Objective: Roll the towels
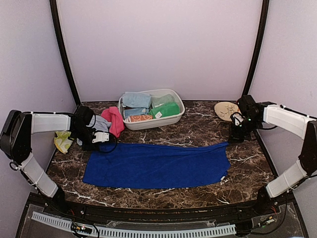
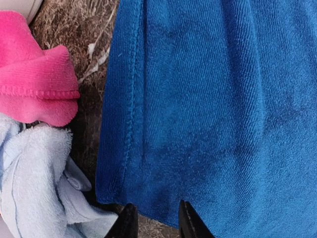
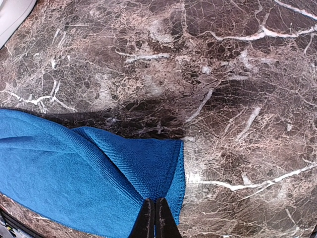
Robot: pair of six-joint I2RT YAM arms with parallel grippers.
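A blue towel (image 1: 153,168) lies spread wide across the table, its far edge partly folded over. At its far right corner, my right gripper is shut on the towel's folded edge, with the cloth creasing toward its fingertips. My left gripper stands part open over the far left corner; the edge of the blue towel (image 2: 183,148) passes below and between its fingers, apparently not pinched. Beside that corner are a pink towel (image 2: 37,74) and a pale blue-grey towel (image 2: 37,173).
At the back stands a white bin (image 1: 156,123) holding several folded towels. A yellow-green cloth (image 1: 63,142) is at far left, and a round cream thing (image 1: 226,110) lies behind my right gripper. Bare marble shows between bin and blue towel, and along the front.
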